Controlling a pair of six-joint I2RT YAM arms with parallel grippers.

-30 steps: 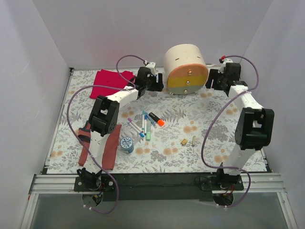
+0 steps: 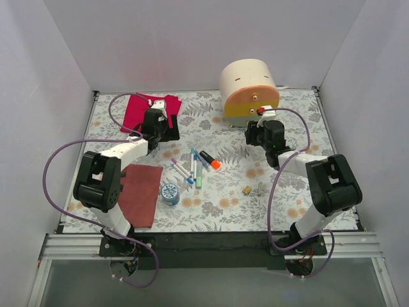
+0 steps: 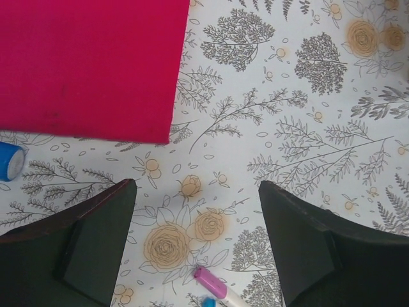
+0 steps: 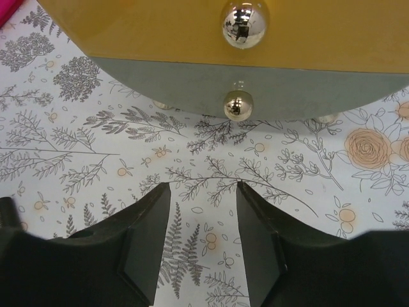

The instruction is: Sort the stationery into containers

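A drum-shaped drawer box with orange, yellow and grey fronts stands at the back. Its lower knob shows in the right wrist view, just beyond my right gripper; those fingers are part open with nothing between them. My left gripper is open and empty above the cloth, in front of the red fabric. Mid-table lie several pens, among them a pink-capped one, a green marker and a black-and-orange marker. A blue round tin stands nearer the front.
A brown cloth covers the front left. A small yellow block and a thin short piece lie front right. Bare tablecloth separates the pens from the drawer box.
My left gripper has moved left, away from the drawer box, toward the red fabric. The right gripper has come left and forward from the box's right side to in front of it.
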